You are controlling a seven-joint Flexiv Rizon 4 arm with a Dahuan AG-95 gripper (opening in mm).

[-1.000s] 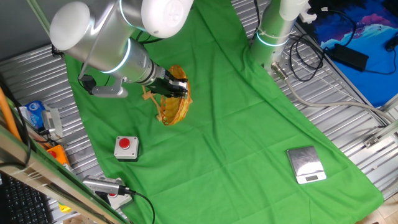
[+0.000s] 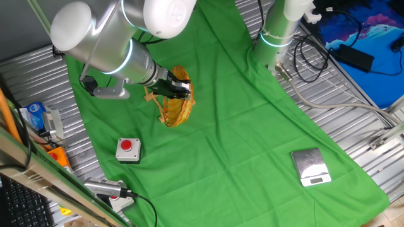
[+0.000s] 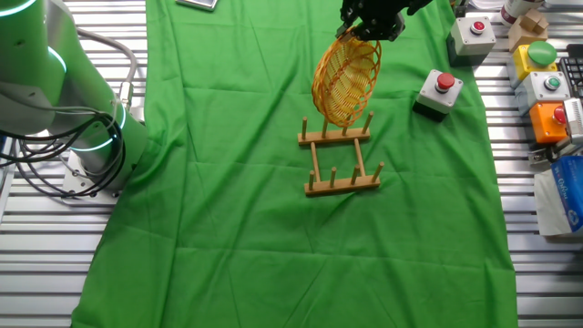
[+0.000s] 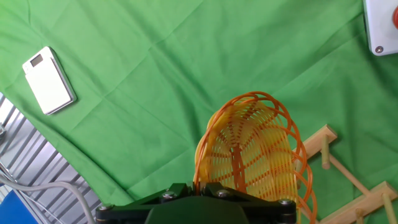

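A yellow-orange wicker basket [image 3: 347,76] is tipped on its side, its rim pinched by my gripper, which is shut on it. In the wrist view the basket's woven inside [image 4: 252,146] faces the camera. Exterior view 1 shows the gripper [image 2: 183,90] at the basket's upper part. The wooden peg rack [image 3: 342,185] sits on the green cloth, beside and partly behind the basket in exterior view 2. The basket's lower end overlaps the rack's far bar there; whether they touch I cannot tell.
A silver scale [image 2: 310,167] lies at the right of the cloth. A red-button box [image 2: 128,150] stands nearer the left edge in exterior view 1, with another box [image 3: 471,38] behind it in exterior view 2. The cloth's middle [image 2: 233,145] is clear.
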